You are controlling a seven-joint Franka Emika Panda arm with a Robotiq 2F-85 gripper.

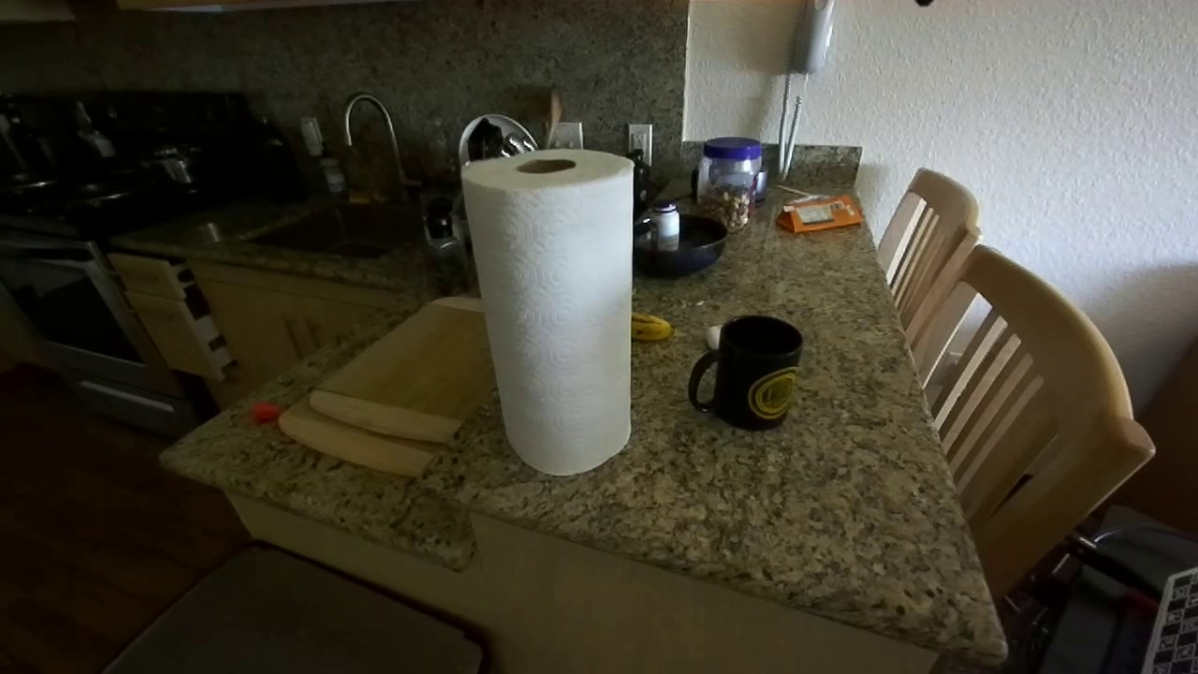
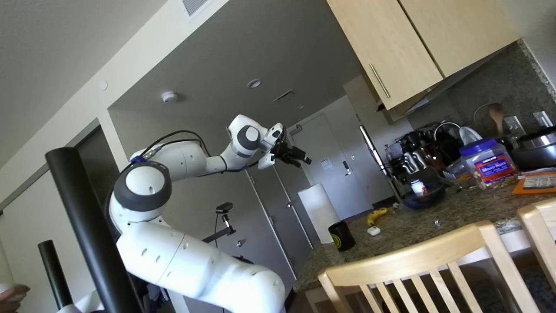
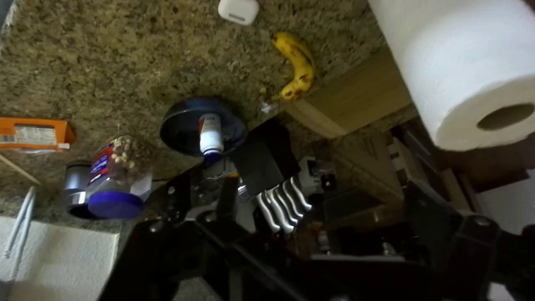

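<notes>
My gripper (image 2: 300, 156) is raised high above the counter, its fingers pointing toward the kitchen side. In the wrist view the gripper is open, its dark fingers wide apart with nothing held between them. A tall white paper towel roll (image 1: 556, 315) stands upright near the counter's front edge. To its right is a black mug (image 1: 758, 373) with a yellow emblem, also upright. Behind the roll lies a banana (image 3: 299, 65), near a small white case (image 3: 238, 10). A white bottle (image 3: 210, 131) rests inside a dark pan (image 3: 180, 125).
A nut jar with a purple lid (image 1: 730, 180) and an orange packet (image 1: 820, 213) sit at the back. Cutting boards (image 1: 393, 376) lie left of the roll. Wooden chairs (image 1: 1028, 393) line the right side. Bare counter (image 1: 831, 494) surrounds the mug's front and right.
</notes>
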